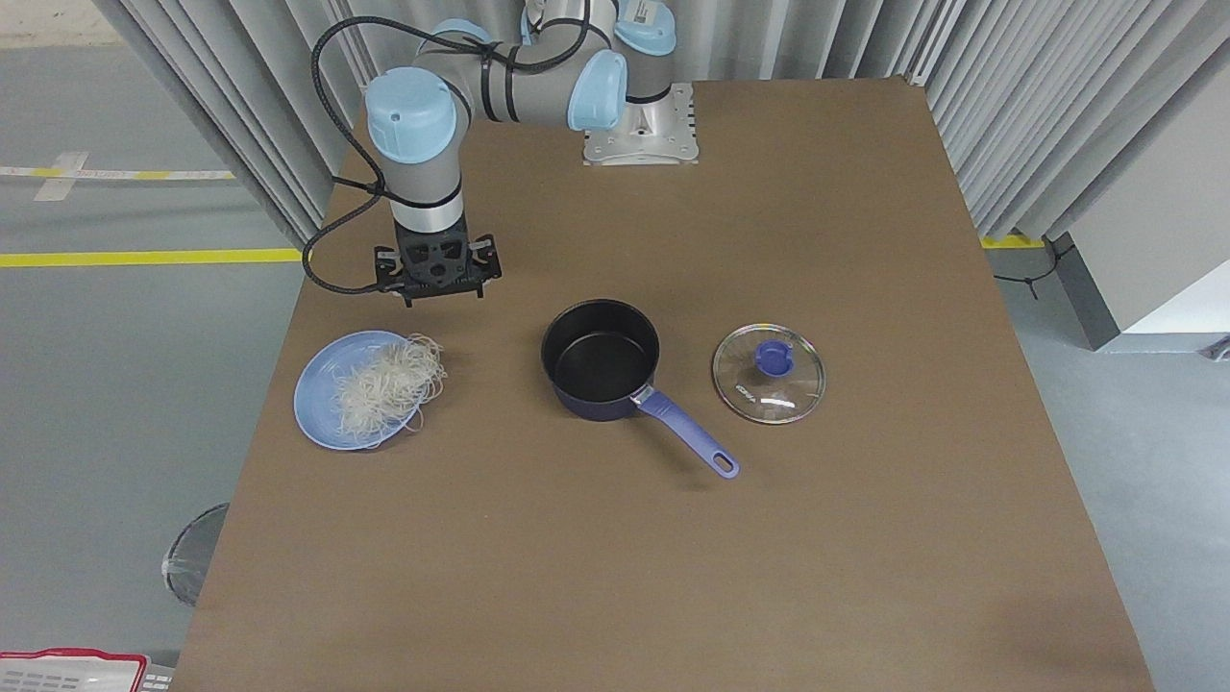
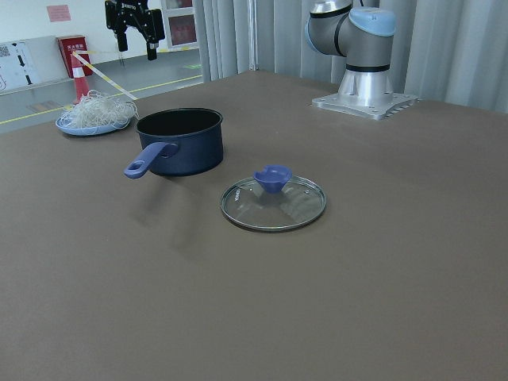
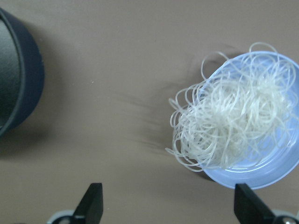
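Observation:
My gripper [image 1: 444, 294] [image 2: 136, 44] hangs in the air behind and above a blue plate [image 1: 329, 404] heaped with white noodles [image 1: 389, 381] [image 3: 233, 116]. In the wrist view its fingers stand wide apart, open, with nothing between them [image 3: 168, 203]. A dark blue saucepan [image 1: 600, 358] [image 2: 182, 155] with a lighter blue handle [image 1: 686, 432] stands to the right of the plate; only its side shows at the left edge of the wrist view. A glass lid [image 1: 750, 392] [image 2: 274, 210] with a blue knob [image 1: 774, 358] lies right of the pan.
The brown table [image 1: 646, 554] is otherwise clear, with wide free room in front of and behind the objects. The arm's base plate [image 1: 640, 144] is at the back edge, with grey curtains behind it. The plate is near the table's left edge.

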